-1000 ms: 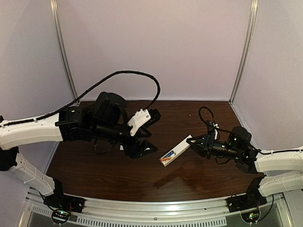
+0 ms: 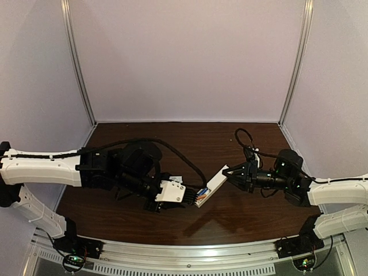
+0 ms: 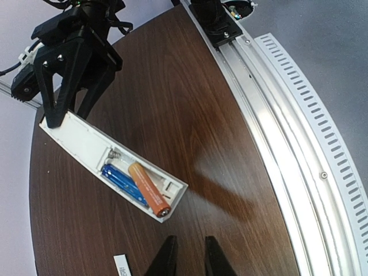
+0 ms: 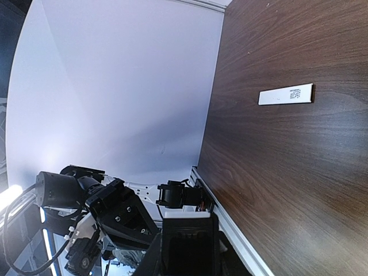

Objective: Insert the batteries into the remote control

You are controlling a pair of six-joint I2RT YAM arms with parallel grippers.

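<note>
My right gripper (image 2: 230,172) is shut on the far end of the white remote (image 3: 75,133), holding it above the table with its battery compartment exposed. Inside lie a blue battery (image 3: 123,183) and an orange battery (image 3: 148,187); the orange one looks raised and askew over the blue one. My left gripper is part open just short of the remote's compartment end, nothing visible between its fingers; in the top view it partly covers that end.
A loose white cover (image 4: 286,94) with a printed code lies on the wooden table (image 4: 287,172). Metal rails run along the front edge; white walls enclose the other sides.
My left gripper has turned and moved right, up to the remote's compartment end. The right gripper and remote have moved very little.
</note>
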